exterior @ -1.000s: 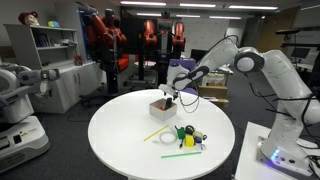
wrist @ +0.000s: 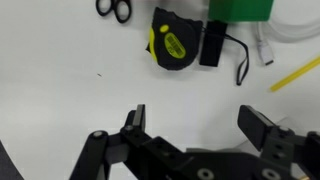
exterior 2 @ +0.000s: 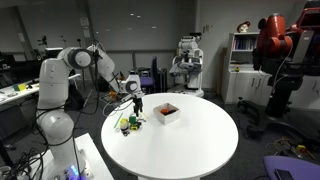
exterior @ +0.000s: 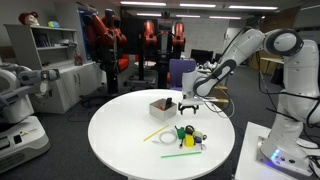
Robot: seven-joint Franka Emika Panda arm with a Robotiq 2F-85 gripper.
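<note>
My gripper hangs above the white round table, to the right of the open box. In the wrist view its fingers stand wide apart, with nothing held between them. Ahead of them on the white surface lies a black and yellow tape measure. Beside it is a black item with a strap, close to a green object. Scissors are cut off by the top edge. The box contains dark and reddish things, too small to identify.
A white cable and a yellow stick lie at the wrist view's right. Several small objects cluster nearer the front, with a green stick before them. The table's left half is bare.
My gripper has left the space over the box and travelled right, towards the arm's base and the cluster. The box and loose objects look unmoved.
</note>
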